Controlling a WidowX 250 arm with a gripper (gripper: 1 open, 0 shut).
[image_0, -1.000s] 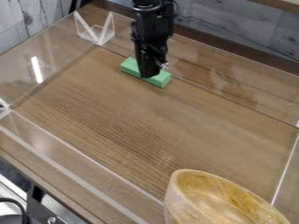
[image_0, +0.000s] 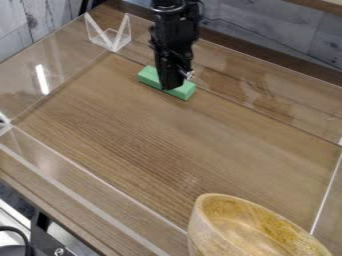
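Note:
A green block (image_0: 179, 90) lies flat on the wooden table (image_0: 147, 150) toward the back. The black gripper (image_0: 170, 78) comes down from the top over the block, its fingertips at or on it. Whether the fingers are open or shut on the block cannot be made out, as they overlap it from this view.
A large yellow bowl-like object (image_0: 247, 232) sits at the front right. A clear plastic rack-like piece (image_0: 110, 32) stands at the back left. The middle and right of the table are otherwise bare. A wall runs along the back.
The gripper and the green block have shifted very slightly, if at all; otherwise the scene looks the same.

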